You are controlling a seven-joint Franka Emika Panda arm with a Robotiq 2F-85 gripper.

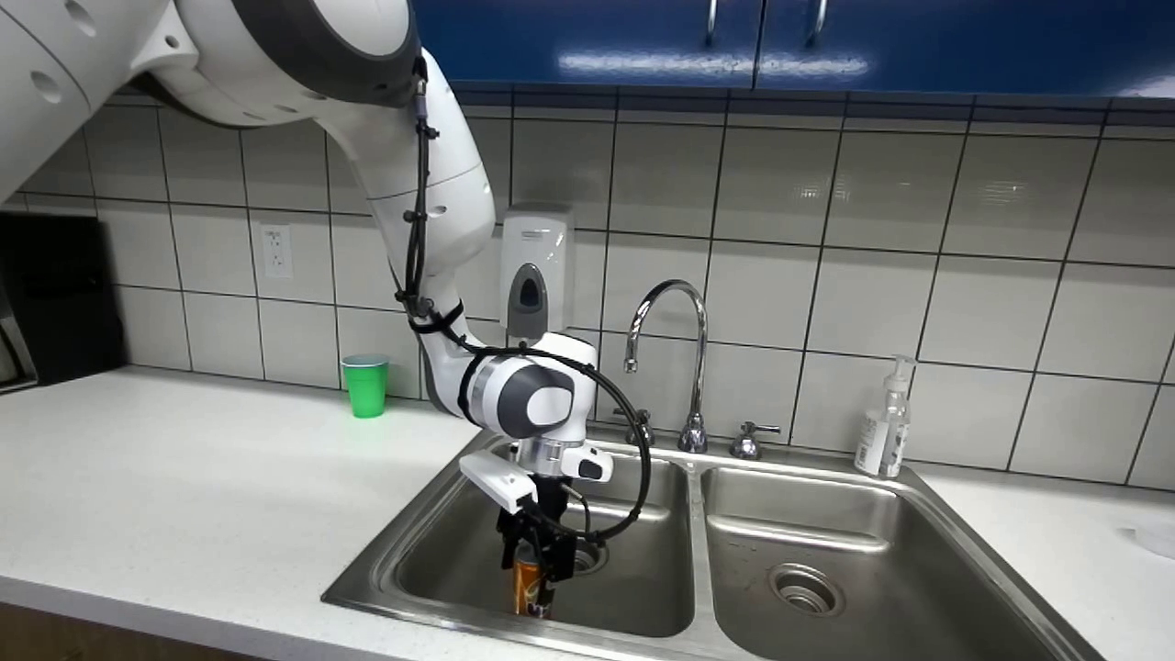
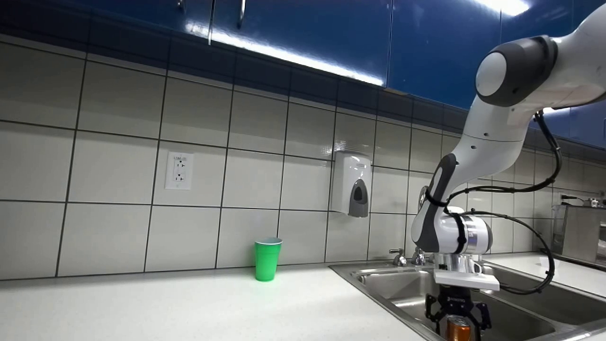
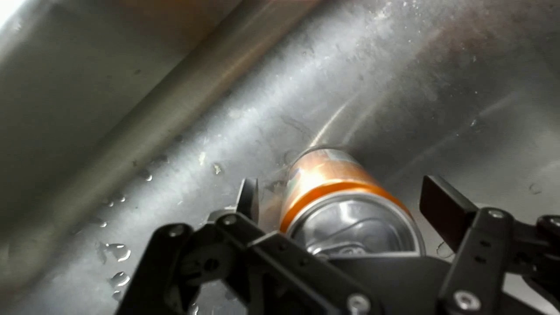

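An orange can with a silver top stands upright in the left sink basin. My gripper is open and points down over it, one finger on each side of the can. In the wrist view the left finger is close to the can's side, while a wider gap separates the right finger from it. Exterior view 2 shows the can's top between the spread fingers; its lower part is cut off by the frame edge.
A green cup stands on the counter left of the sink, near the tiled wall. The faucet rises behind the basins, and a soap bottle sits at the right back corner. The right basin is empty.
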